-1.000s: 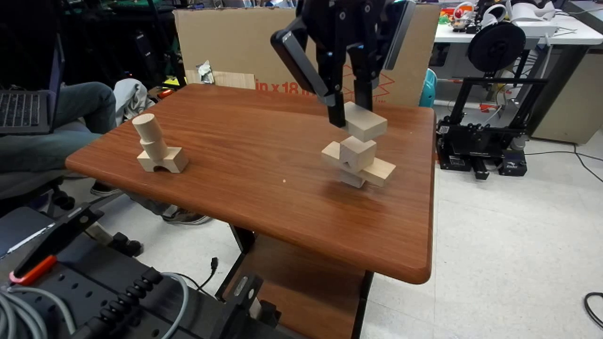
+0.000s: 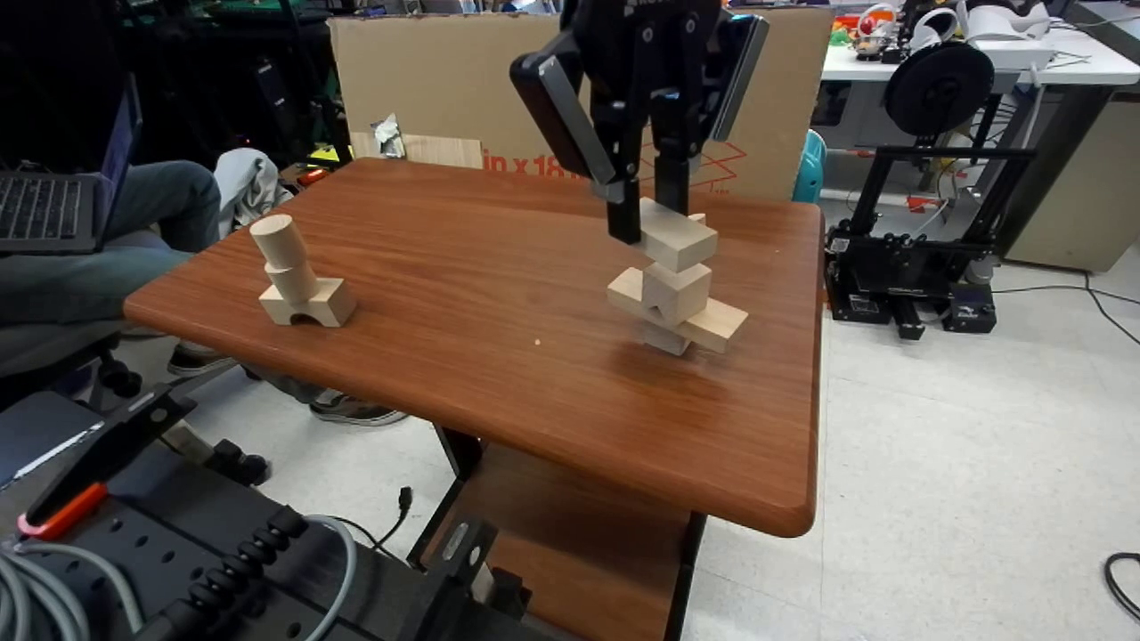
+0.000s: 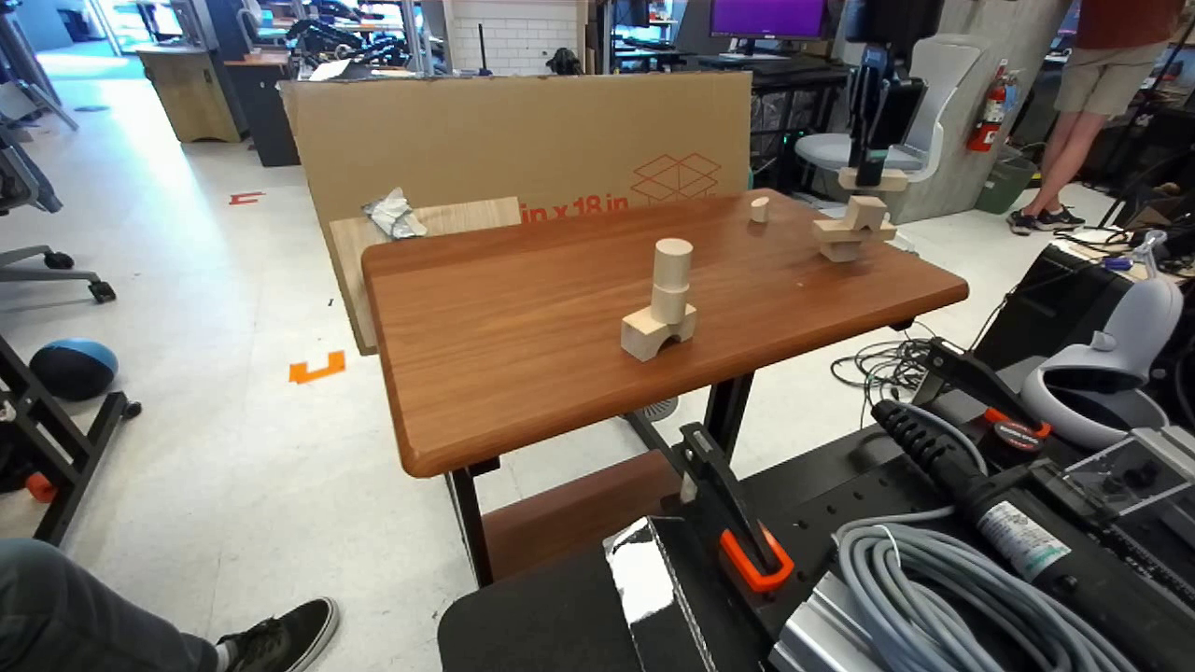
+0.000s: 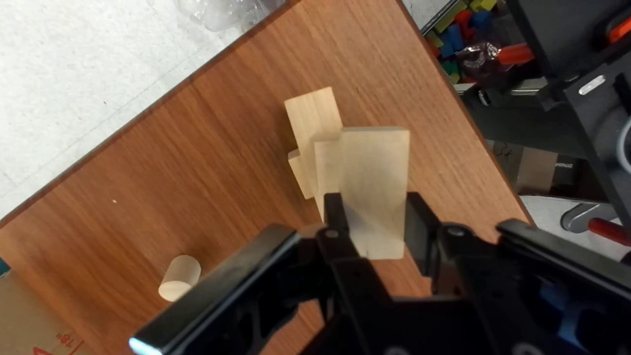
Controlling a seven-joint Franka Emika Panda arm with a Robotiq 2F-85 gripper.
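Note:
My gripper is shut on a flat rectangular wooden block (image 4: 378, 177), its fingers on the block's two long sides. In exterior view 1 the held block (image 2: 676, 235) is over a small stack near the table's right side. The stack's top is a notched block (image 2: 676, 290), resting on a flat plank (image 2: 718, 324) with a smaller block (image 2: 665, 338) under it. Exterior view 2 shows the held block (image 3: 888, 180) slightly above the notched block (image 3: 864, 212), with a gap between them. In the wrist view the held block hides part of the stack.
A second stack, two cylinders on an arch block (image 2: 310, 304), stands at the table's left. One loose cylinder (image 4: 180, 277) is on the table beyond the first stack. The table (image 2: 481, 278) is bare between the stacks. A cardboard sheet (image 3: 504, 140) stands behind.
My gripper and its block have shifted a little left in exterior view 1, closer over the stack. The stacks have stayed put.

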